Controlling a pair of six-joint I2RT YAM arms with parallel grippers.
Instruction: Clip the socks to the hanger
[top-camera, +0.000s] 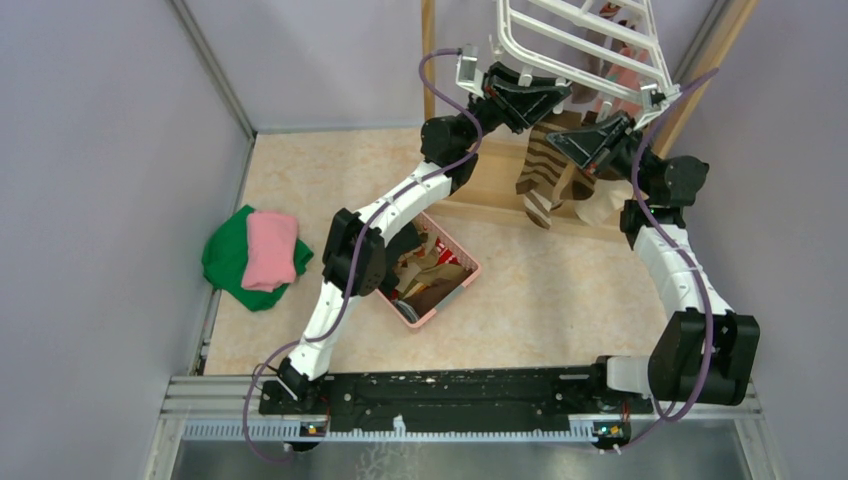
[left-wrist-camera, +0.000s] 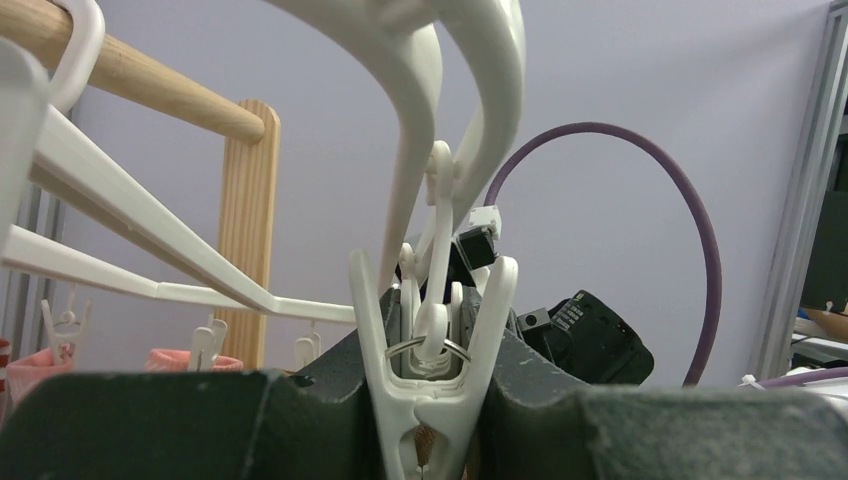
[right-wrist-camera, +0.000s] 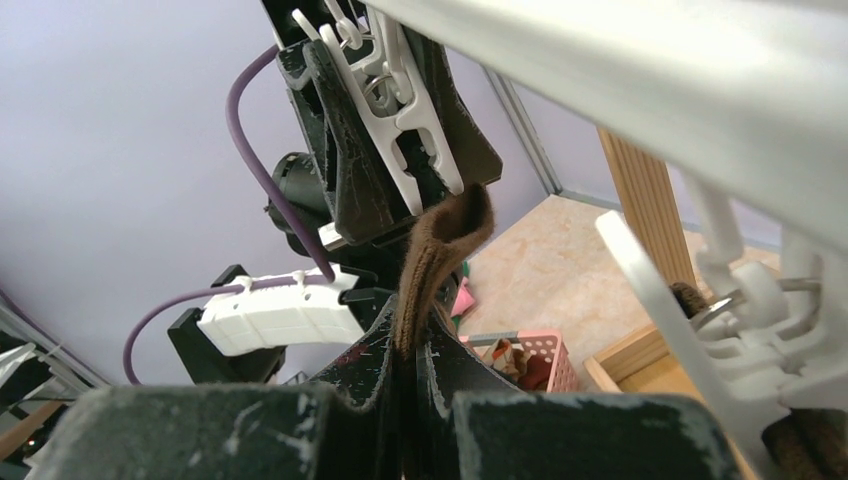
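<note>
White clips hang below the white hanger (top-camera: 585, 45). One white clip (left-wrist-camera: 440, 400) sits between the fingers of my left gripper (top-camera: 562, 92), which is shut on its handles. In the right wrist view, this clip's lower jaws are spread apart. A brown sock (right-wrist-camera: 432, 262) stands up from between the fingers of my right gripper (top-camera: 556, 146), shut on it. Its cuff is right beneath the clip's jaws; whether it reaches in between them I cannot tell. Brown striped fabric (top-camera: 541, 170) hangs under the grippers in the top view.
Other socks hang at the back of the hanger, among them a pink one (top-camera: 627, 75). A pink basket (top-camera: 462, 257) with several socks stands on the table. Green cloth (top-camera: 226, 252) with a pink one (top-camera: 271, 250) on it lies at left. Wooden posts (top-camera: 429, 60) flank the hanger.
</note>
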